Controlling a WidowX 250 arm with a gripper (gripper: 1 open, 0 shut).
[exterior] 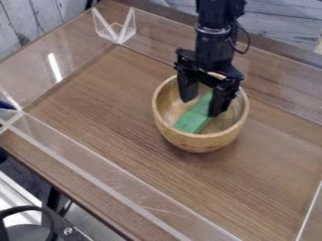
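Note:
A wooden bowl [171, 123] sits on the brown tabletop near the middle of the view. Inside it lies a flat green object [194, 116], partly covered by the black gripper [205, 94]. The gripper reaches down from the top into the bowl, its fingers spread over the upper part of the green object; whether anything is between them cannot be made out.
Bare wood [88, 132] fills the left and front of the table. A small clear angular piece [115, 25] stands at the upper left. Black cables or parts lie off the lower-left edge.

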